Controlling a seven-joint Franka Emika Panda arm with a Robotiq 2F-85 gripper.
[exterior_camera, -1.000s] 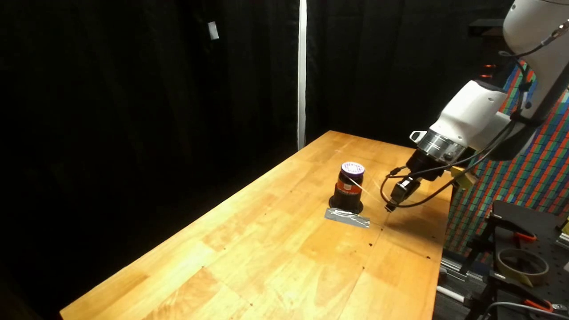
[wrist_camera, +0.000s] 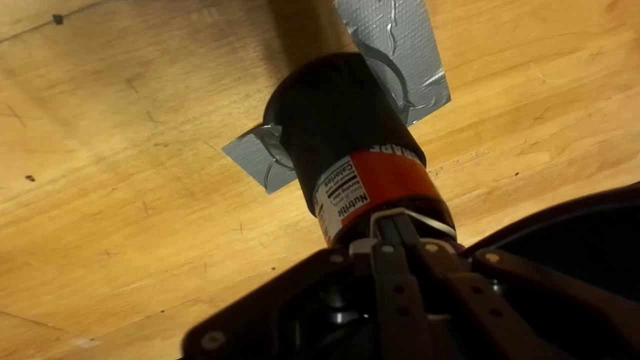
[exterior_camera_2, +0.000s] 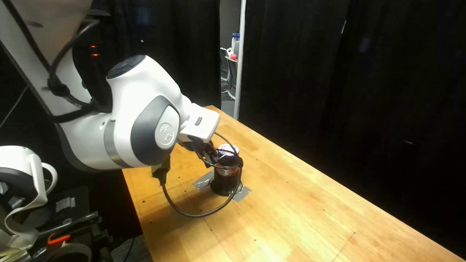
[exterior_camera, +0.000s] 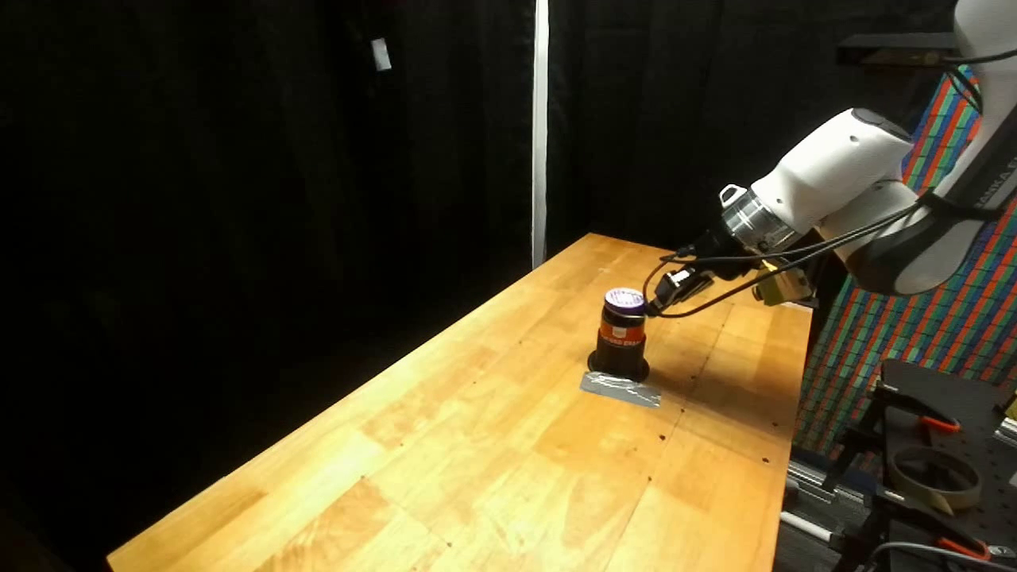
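A dark jar [exterior_camera: 621,329] with a purple-and-white lid and an orange label stands upright in a black round holder [wrist_camera: 336,108] fixed to the table with grey tape. My gripper is shut at the jar's upper side, just below the lid, as the exterior views also show. A thin pale band [wrist_camera: 436,224] runs in front of the fingertips and across the jar's side in the wrist view. Whether the band is pinched between the fingers or only passes round them cannot be told. The lid is mostly hidden in the wrist view.
Grey tape [exterior_camera: 621,389] lies flat beside the holder. A black cable [exterior_camera_2: 205,214] from my arm loops down in front of the jar. The wooden table [exterior_camera: 400,477] is otherwise bare, with wide clear room away from the arm.
My gripper has risen from low over the table and moved toward the jar, up to its lid's side. The band, which about a second ago showed as a thin pale line from the jar towards the gripper, no longer shows in exterior view 1.
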